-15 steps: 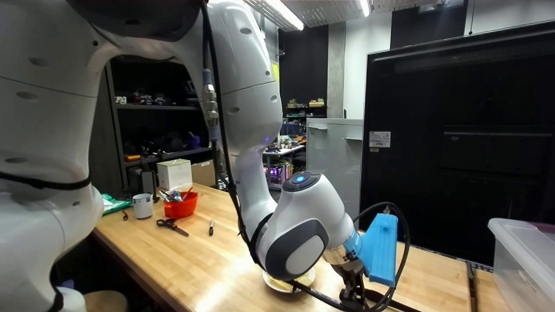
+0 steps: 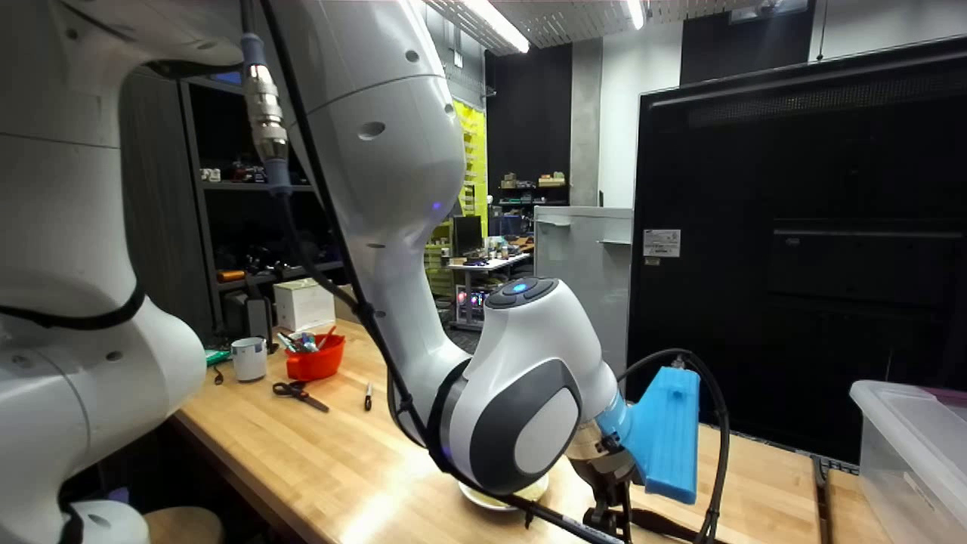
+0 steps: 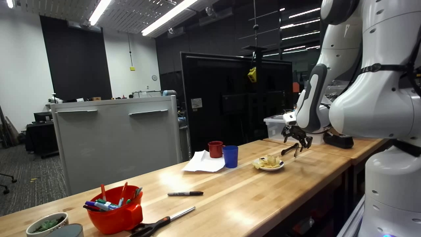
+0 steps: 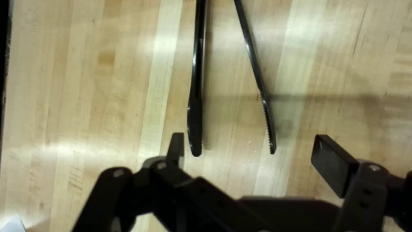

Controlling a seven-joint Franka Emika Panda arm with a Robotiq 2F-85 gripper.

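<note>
Black tongs lie on the wooden table, their two arms spread apart; in the wrist view one tong arm [image 4: 196,96] has a broad tip and the other tong arm [image 4: 259,77] is thin with a toothed edge. My gripper is open above the table, its fingers to either side of both tong tips and not touching them. In exterior view 2 the gripper [image 3: 296,143] hangs over the tongs [image 3: 291,148], right of a plate of chips [image 3: 270,162]. Exterior view 1 shows my wrist from behind, with the fingers partly hidden.
A blue cup [image 3: 231,156] and a dark red mug [image 3: 215,149] stand near white paper [image 3: 202,162]. A marker [image 3: 185,193], scissors [image 3: 160,223] and a red pen container [image 3: 114,211] lie farther along. A clear bin [image 2: 916,458] stands at the right.
The arm's upper links have swung left in exterior view 1, while the wrist has shifted slightly right and higher. The objects on the table look unmoved.
</note>
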